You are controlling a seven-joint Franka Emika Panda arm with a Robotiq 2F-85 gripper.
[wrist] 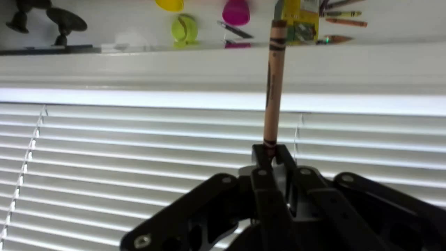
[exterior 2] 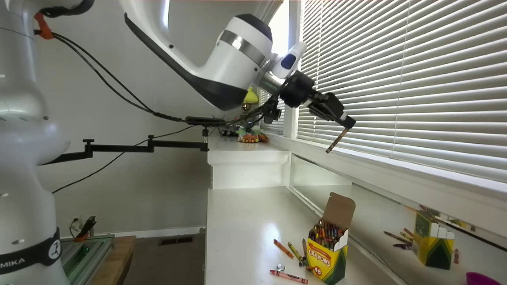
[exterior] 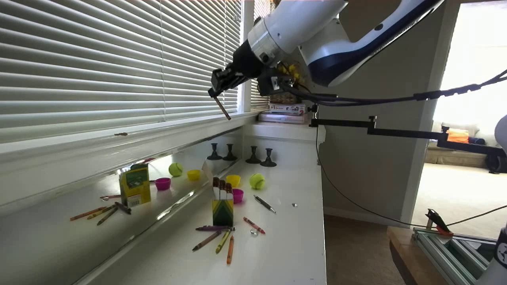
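Observation:
My gripper is shut on one end of a tan crayon [wrist: 274,83], which sticks out beyond the fingertips. In exterior view 1 the gripper [exterior: 213,93] is high above the counter, in front of the blinds, and the crayon [exterior: 222,109] slants down from it. Exterior view 2 shows the same crayon [exterior 2: 337,141] hanging in the air. Well below stands a yellow and green crayon box [exterior 2: 321,256], its lid open and many crayons inside. Loose on the counter beside it lie an orange crayon [exterior: 230,249], a yellow one [exterior: 222,241], a red one [exterior: 254,225] and a few darker ones.
A tennis ball [exterior: 257,181], a yellow cup [exterior: 233,180], a magenta cup [exterior: 238,195] and a pen [exterior: 264,204] are on the counter behind the box. Dark candlesticks [exterior: 268,158] stand farther back. Window blinds [exterior 2: 427,85] and a sill run close to the gripper.

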